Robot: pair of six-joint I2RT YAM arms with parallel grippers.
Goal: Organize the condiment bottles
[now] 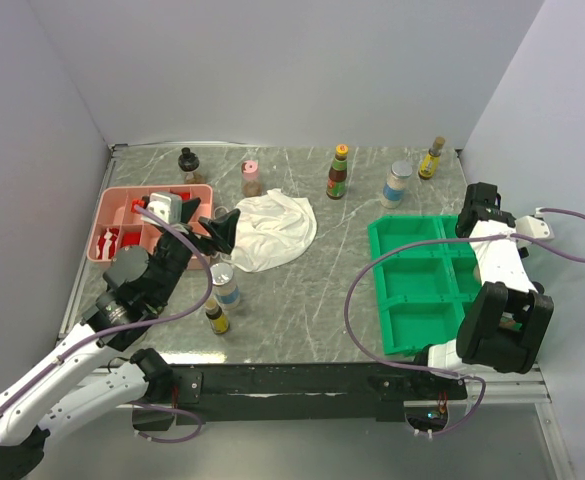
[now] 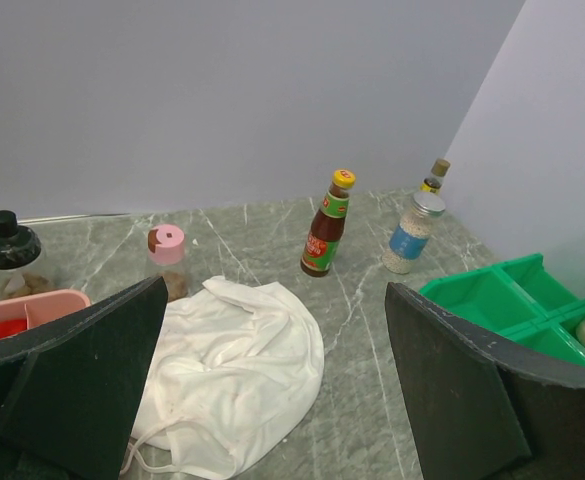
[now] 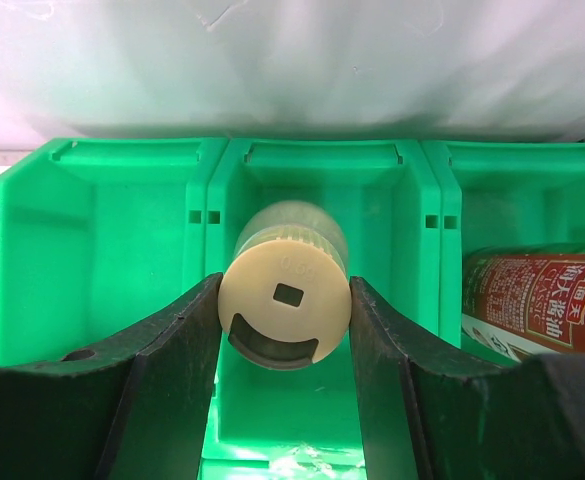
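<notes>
A cream-capped bottle (image 3: 284, 300) stands in the middle compartment of the green organizer (image 3: 200, 190). My right gripper has a finger on either side of its cap, at or very near its edges; whether they grip it cannot be told. Lying in the compartment to the right is a red-labelled bottle (image 3: 537, 300). On the counter are a sauce bottle (image 1: 338, 172), a blue-labelled jar (image 1: 396, 184), a yellow-labelled bottle (image 1: 431, 158), a pink-capped shaker (image 1: 251, 179) and a black-capped bottle (image 1: 189, 165). My left gripper (image 1: 209, 215) is open and empty.
A pink divided box (image 1: 102, 215) with red items is at the left. Beside it lies a white cloth (image 1: 272, 230). A jar (image 1: 225, 287) and small bottle (image 1: 216, 318) stand near the front left. Mid-counter is clear. A wall borders the organizer.
</notes>
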